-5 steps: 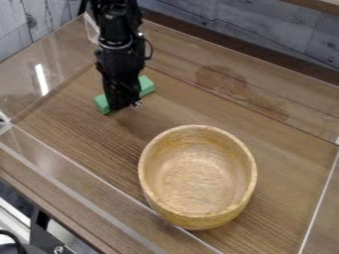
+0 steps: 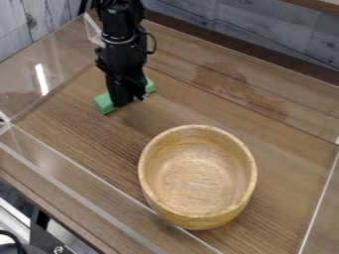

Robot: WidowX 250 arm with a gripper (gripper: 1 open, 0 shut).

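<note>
A black robot arm reaches down from the top left of the camera view, its gripper (image 2: 125, 84) low over a green flat object (image 2: 107, 104) on the wooden table, covering part of it. The gripper looks shut; whether anything is between its fingers cannot be made out. The green object's middle is partly hidden behind the fingers.
A large tan oval bowl (image 2: 197, 174) stands at the lower right. The wooden table (image 2: 265, 99) is clear to the right and at the left front. Its edges show at the left and top.
The gripper has risen slightly and shifted a little right from where it was a second ago. The green object appears to lie in about the same place.
</note>
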